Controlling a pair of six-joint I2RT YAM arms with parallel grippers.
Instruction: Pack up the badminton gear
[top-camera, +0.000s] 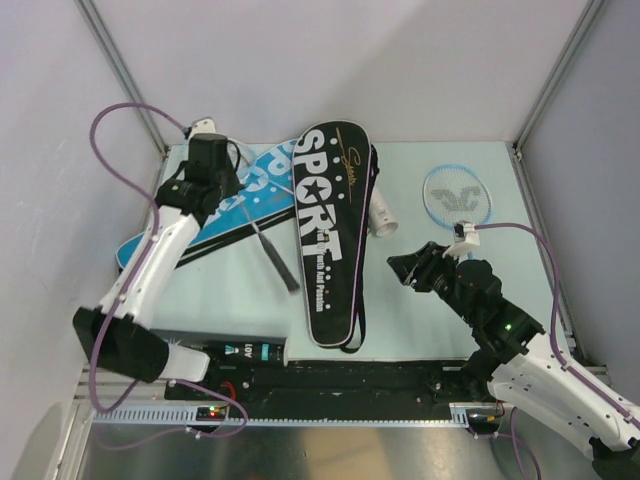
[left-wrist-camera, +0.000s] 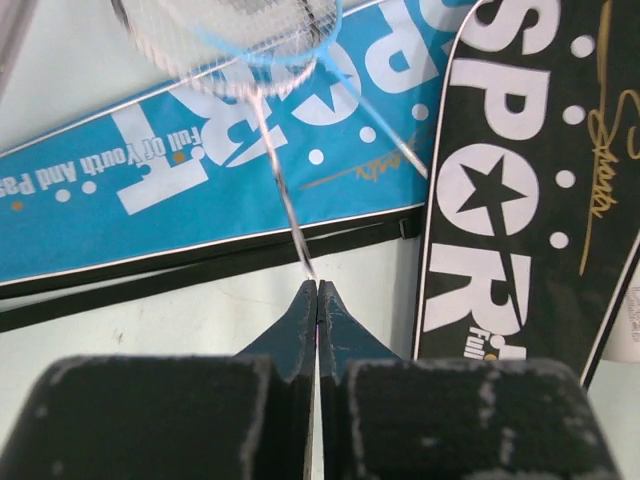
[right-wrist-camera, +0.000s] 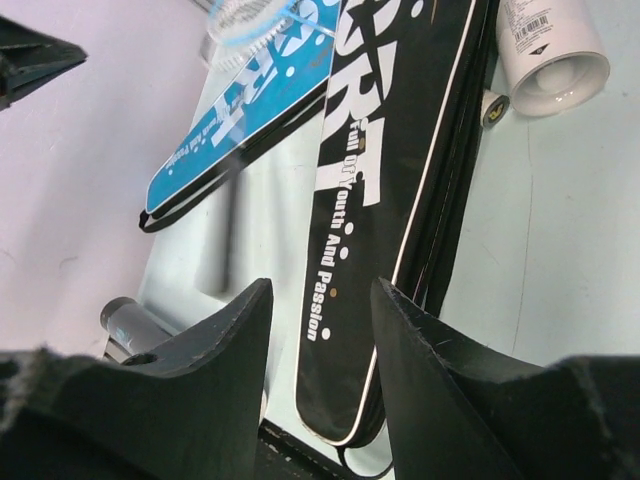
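A black SPORT bag (top-camera: 329, 230) lies upright in the middle, over the right end of a blue SPORT bag (top-camera: 260, 200). Rackets (left-wrist-camera: 270, 150) with their heads at the upper left lie across the blue bag, one handle (top-camera: 275, 260) pointing toward the front. My left gripper is raised above them, shut, over the racket shaft; whether anything is between its fingers is unclear. My right gripper hovers right of the black bag, open, nothing between its fingers. A blue racket (top-camera: 457, 200) lies at the back right.
A white shuttlecock tube (top-camera: 380, 212) lies right of the black bag. A dark cylinder (top-camera: 250, 350) lies at the front left edge. The right half of the table is mostly clear.
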